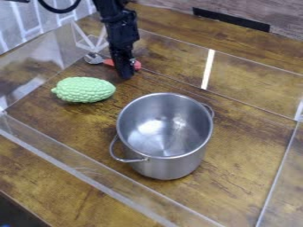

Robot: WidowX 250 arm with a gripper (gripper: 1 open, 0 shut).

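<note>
The black gripper (126, 67) reaches down from the top left to a utensil (97, 58) with a metal head and red-orange handle, lying on the wooden surface. Its fingertips are at the handle; whether anything is held between them is too small to tell, though the fingers look narrow. A pale green corn-like object (85, 90) lies just in front, and a large steel pot (164, 135) with two side handles stands at the lower middle.
Clear plastic walls border the wooden surface (243, 97) on the left and front. The right side and the back are largely free, with a white strip (208, 69) on the wood.
</note>
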